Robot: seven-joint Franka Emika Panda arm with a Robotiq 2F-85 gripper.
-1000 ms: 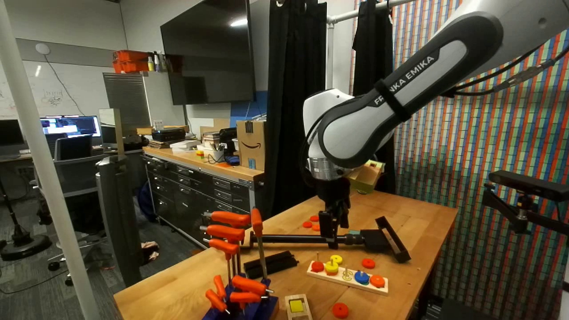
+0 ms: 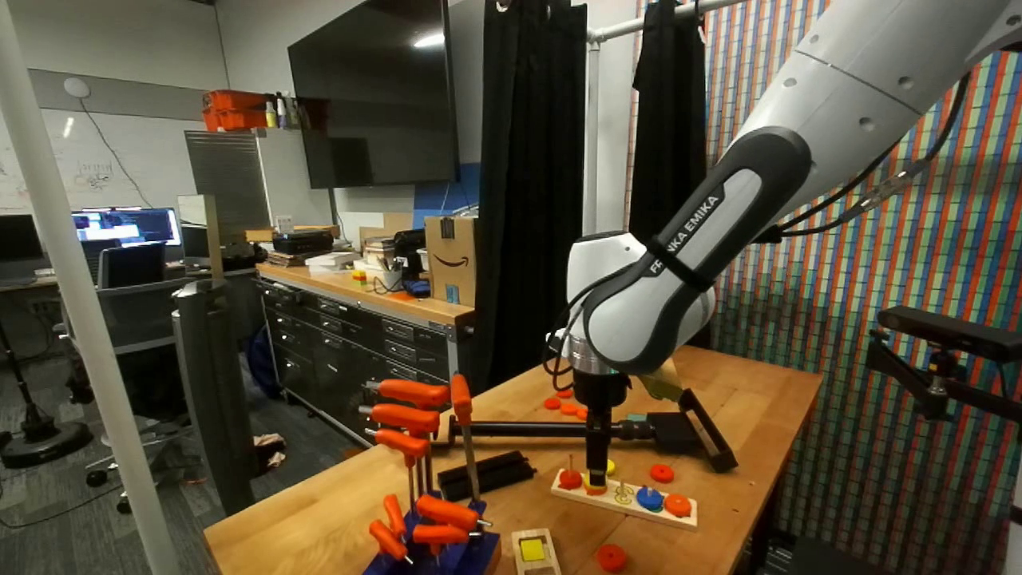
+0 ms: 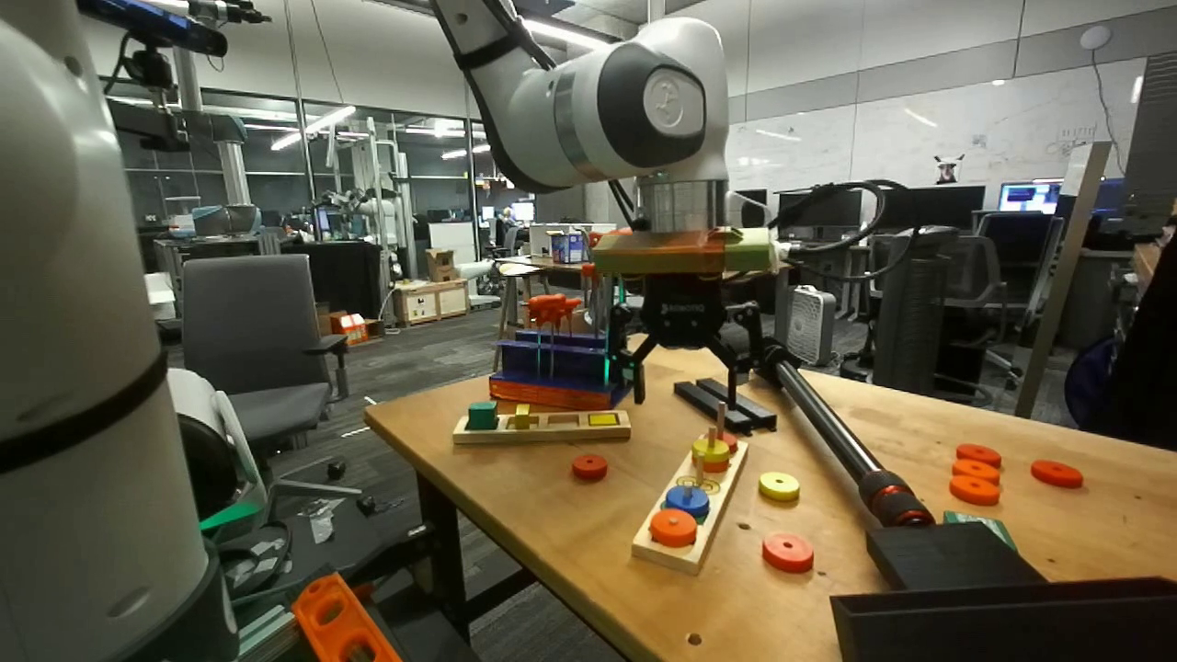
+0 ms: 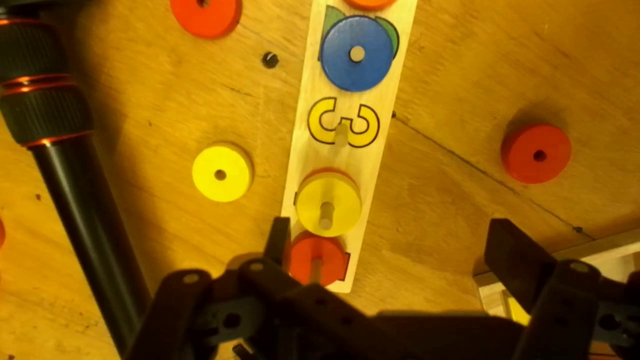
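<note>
My gripper [image 3: 686, 392] is open above the wooden peg board [image 4: 303, 141], with nothing held. In the wrist view its left finger [image 4: 279, 240] is beside the board's near end, while the other finger stands far right over bare table. A yellow disc [image 4: 319, 201] sits on a peg, over an orange-red one. A red disc [image 4: 312, 249] is on the end peg below it. The peg at the printed yellow 3 [image 4: 322, 122] is bare. Beyond it come a blue disc [image 4: 345, 72] and an orange disc [image 3: 673, 528]. A loose yellow disc [image 4: 210, 174] lies left of the board.
A red disc [image 4: 528, 159] lies right of the board; another [image 3: 788, 552] lies on its other side. The shape tray [image 3: 541, 434] and the hex-key stand [image 3: 552, 386] are close by. A black pole [image 3: 828, 430] crosses the table, with several orange discs [image 3: 977, 489] beyond.
My arm has come down and the gripper is now much lower, turned and close over the yellow-disc end of the board. The discs and board look unmoved.
</note>
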